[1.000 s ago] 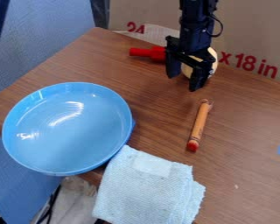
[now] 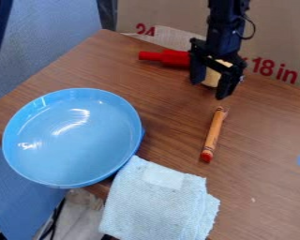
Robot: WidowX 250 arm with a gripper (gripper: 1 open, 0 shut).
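The black gripper (image 2: 210, 81) is at the back of the wooden table, lowered over a pale yellowish object (image 2: 213, 68) that it largely hides; whether its fingers are closed on that object I cannot tell. A red cylindrical item (image 2: 165, 56) lies just left of it. An orange crayon-like stick (image 2: 214, 134) with a red end lies on the table below the gripper. A blue plate (image 2: 71, 136) sits at the left, and a folded pale cloth (image 2: 157, 200) lies at the front.
A cardboard panel (image 2: 277, 37) stands behind the table. The right part of the wooden table (image 2: 272, 187) is clear apart from a small blue tape mark. Blue material borders the table's left edge.
The gripper has shifted right, and its fingers hang over the pale object at a slightly different position. The plate, cloth and orange stick have stayed where they were.
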